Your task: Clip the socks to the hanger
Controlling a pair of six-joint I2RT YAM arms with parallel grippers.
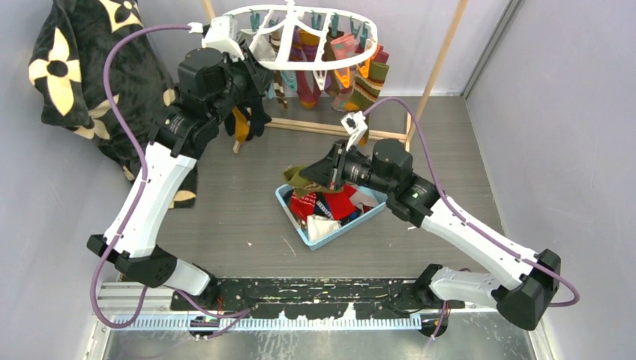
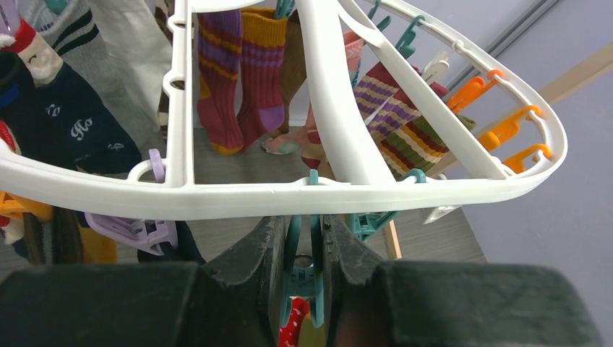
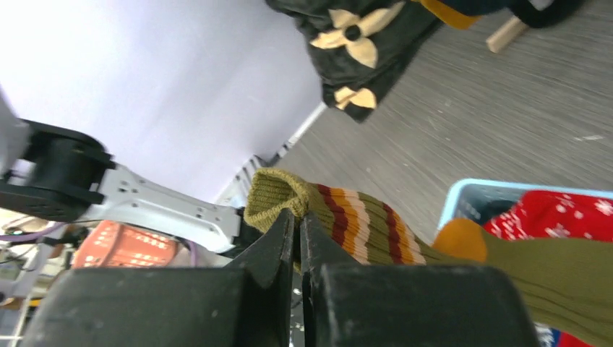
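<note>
The white oval hanger (image 1: 315,66) carries several coloured clips with socks hanging from them. At its left side my left gripper is shut on a teal clip (image 2: 302,282), which hangs from the near rim. A striped green, red and orange sock (image 3: 361,220) is pinched by its cuff in my right gripper. In the top view this sock (image 1: 300,178) hangs over the basket, with the right gripper well below and to the right of the left one. Purple and red socks (image 2: 256,79) hang on the hanger's far side.
A light-blue basket (image 1: 305,238) on the floor holds several more socks. Wooden rods (image 1: 442,64) and a floor bar (image 1: 322,129) support the hanger. Dark flowered fabric (image 1: 75,82) lies at the left wall. Bare floor (image 1: 232,202) lies left of the basket.
</note>
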